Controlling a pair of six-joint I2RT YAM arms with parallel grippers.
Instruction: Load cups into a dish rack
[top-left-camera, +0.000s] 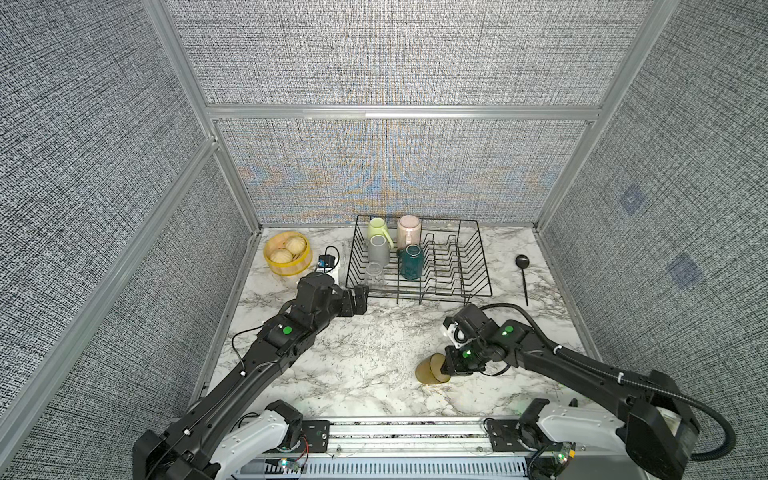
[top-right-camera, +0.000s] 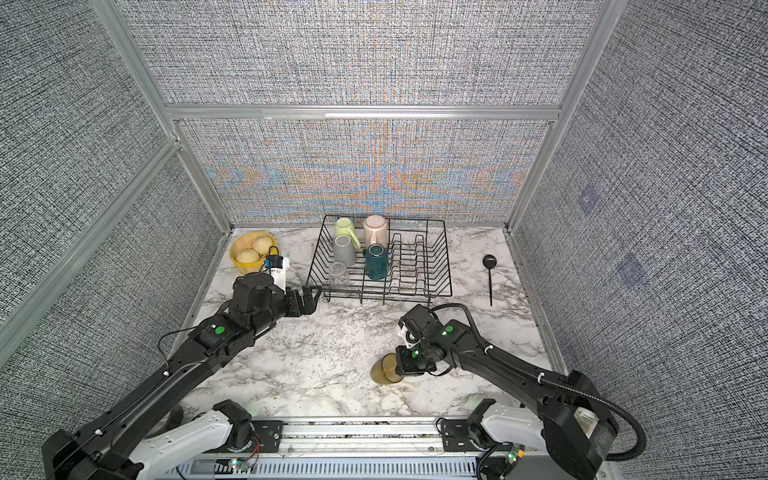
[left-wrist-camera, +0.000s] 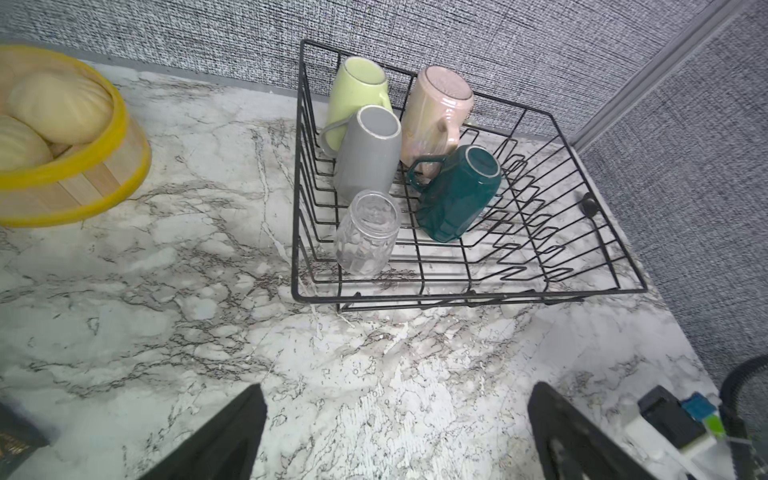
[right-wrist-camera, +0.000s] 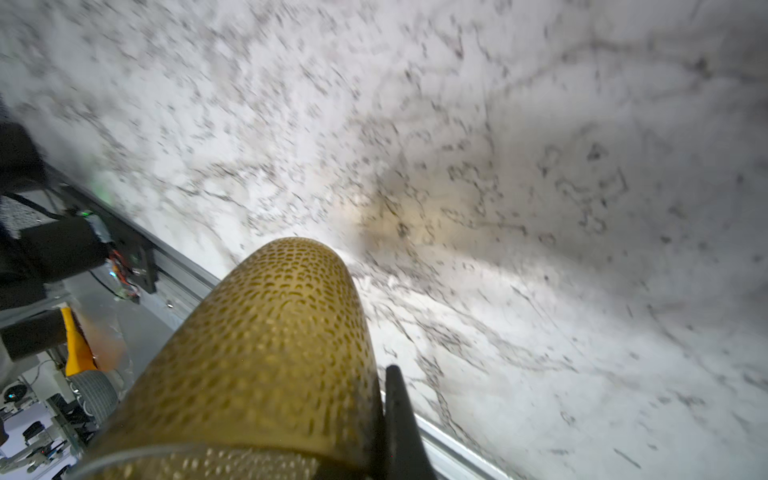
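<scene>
An amber dimpled cup (top-left-camera: 429, 368) is tilted at the front centre, gripped at its rim by my right gripper (top-left-camera: 451, 361), which is shut on it. In the right wrist view the cup (right-wrist-camera: 264, 336) fills the lower left. My left gripper (top-left-camera: 354, 301) stands open and empty just outside the front-left of the wire dish rack (top-left-camera: 480, 280). The rack holds upturned cups on its left and middle: pale green (left-wrist-camera: 358, 88), pink (left-wrist-camera: 428, 112), grey (left-wrist-camera: 368, 160), teal (left-wrist-camera: 456, 200) and clear (left-wrist-camera: 364, 240). Its right side is empty.
A yellow-rimmed basket of buns (top-left-camera: 272, 264) sits back left, beside my left arm. A black ladle (top-left-camera: 522, 264) lies right of the rack. The worktop between the rack and the front rail is mostly clear.
</scene>
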